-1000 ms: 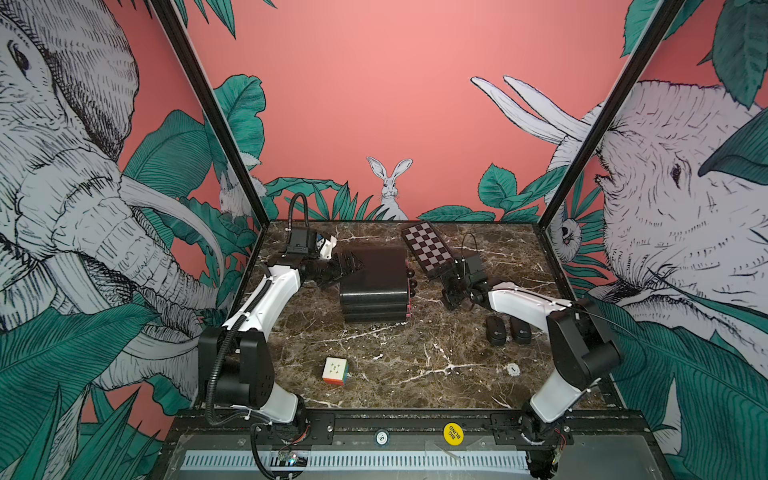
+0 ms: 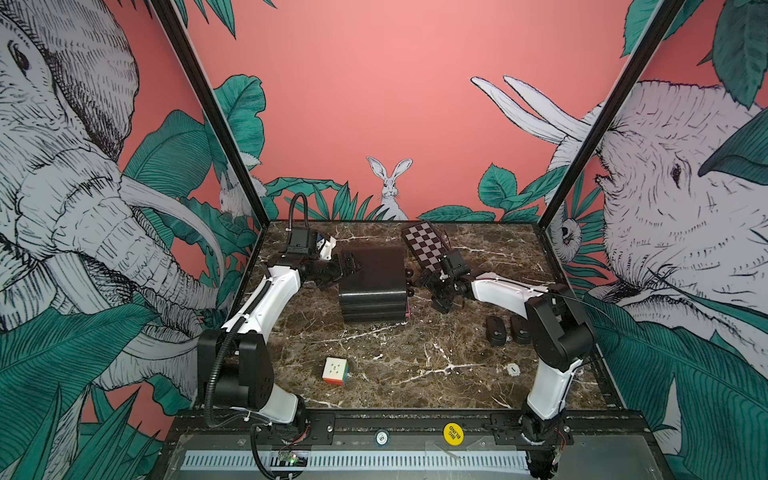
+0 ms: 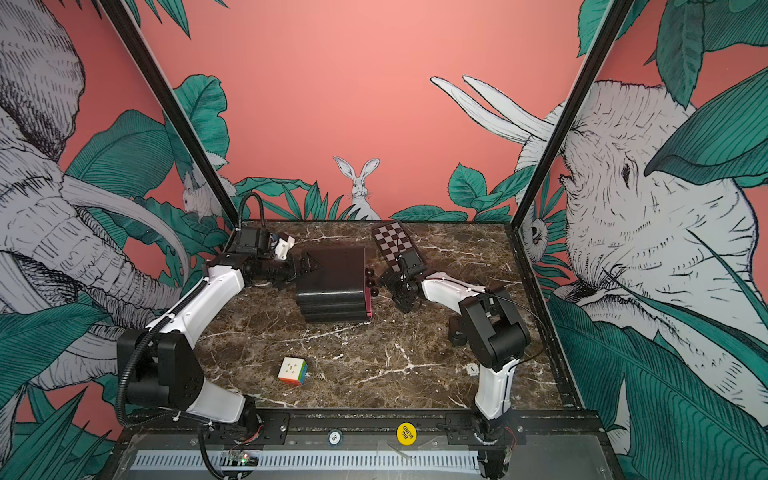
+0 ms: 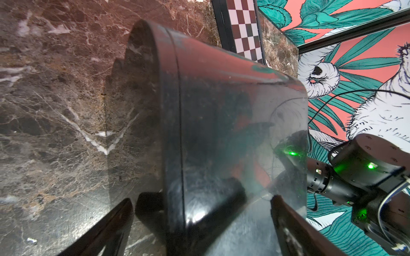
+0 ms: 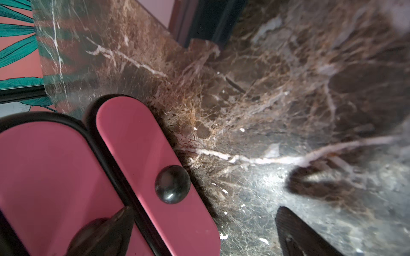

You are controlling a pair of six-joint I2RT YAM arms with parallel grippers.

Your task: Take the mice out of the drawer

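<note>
The black drawer unit (image 2: 373,276) stands mid-table. Its pink fronts (image 5: 141,140) with dark round knobs (image 5: 172,184) face right, and the drawers look shut. At its left end, my left gripper has its fingers spread wide, one beside the casing and the other over it; contact cannot be judged. Just off the fronts, my right gripper is open, one finger overlapping the pink panels in view and the other over bare table. Two black mice (image 2: 496,330) lie on the table at the right; the arm partly covers the farther one.
A checkered board (image 2: 426,245) lies behind the right gripper. Nearer the front are a Rubik's cube (image 2: 335,370) on the left and a small pale disc (image 2: 513,369) on the right. The front middle of the table is clear.
My right gripper has moved left, up to the drawer fronts, and its arm now hides part of one mouse. The unit's knob side sits slightly further left. The left arm is still.
</note>
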